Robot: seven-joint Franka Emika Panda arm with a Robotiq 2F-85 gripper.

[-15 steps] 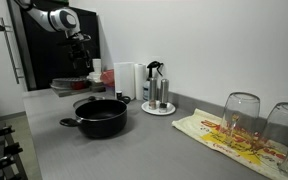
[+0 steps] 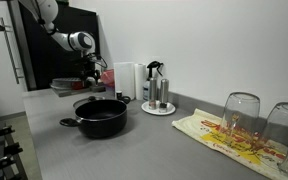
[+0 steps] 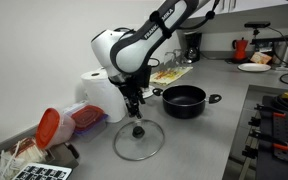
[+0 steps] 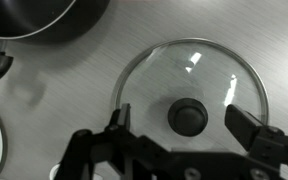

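Observation:
A glass lid [image 3: 139,140] with a black knob [image 4: 188,117] lies flat on the grey counter. Beside it stands a black pot [image 3: 185,100] without a cover, its two handles sticking out. In the wrist view the gripper is open above the lid, a finger [image 4: 120,118] to the left of the knob and the other to the right; nothing is between them. Exterior view 2 has the gripper [image 3: 135,108] over the lid, apart from it. Part of the pot [image 4: 64,15] shows at the wrist view's upper left.
Red and clear containers [image 3: 54,128] and a paper towel roll [image 3: 102,95] stand near the lid. A plate with bottles and grinders [image 2: 158,107] is by the wall. Upturned glasses [image 2: 241,115] rest on a patterned cloth [image 2: 199,127]. The front counter is clear.
In exterior view 1 the arm has moved to the right, toward the pot's side, and slightly lower. Pot and counter items have stayed put.

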